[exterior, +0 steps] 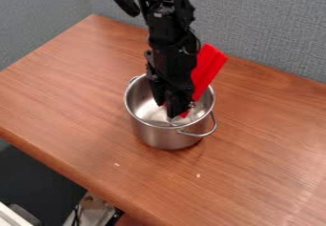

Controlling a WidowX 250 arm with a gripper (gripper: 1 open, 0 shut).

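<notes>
A steel pot (158, 134) with side handles stands on the wooden table. My black gripper (177, 106) hangs down into the pot's mouth, shut on a red object (209, 64), flat and broad at its upper end, which rises behind it to the right. The lower end of the red object shows just by the fingertips inside the pot; the rest is partly hidden by the gripper.
The wooden table (76, 96) is clear around the pot. A grey padded wall (254, 30) runs along the back and left. Beyond the near left edge is a dark area with some equipment.
</notes>
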